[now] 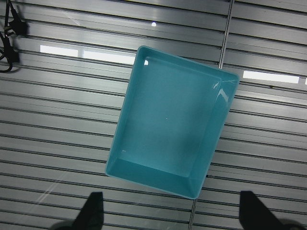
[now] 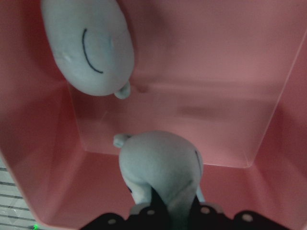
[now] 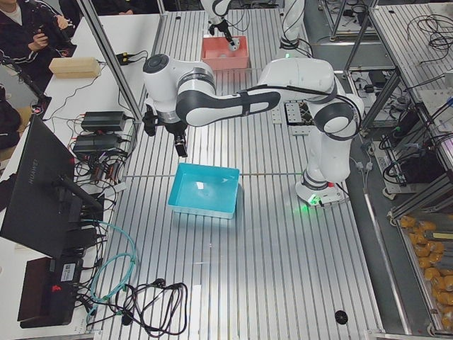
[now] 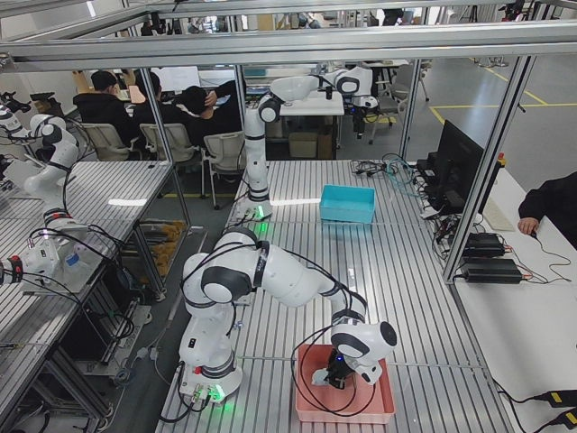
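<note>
My right gripper is shut on a pale grey-blue plush toy [image 2: 158,163] inside the pink bin [image 4: 343,410], near one wall in the right wrist view. A second pale plush [image 2: 88,43], with a stitched curved line, lies at the bin's upper left in that view. My left gripper hangs over the empty turquoise bin [image 1: 168,115]; its two fingertips stand wide apart at the bottom of the left wrist view, nothing between them.
A monitor [image 3: 42,184] and black boxes stand along the left side in the camera left view, with coiled cables [image 3: 156,308] near the front. The slatted table around the turquoise bin is mostly clear.
</note>
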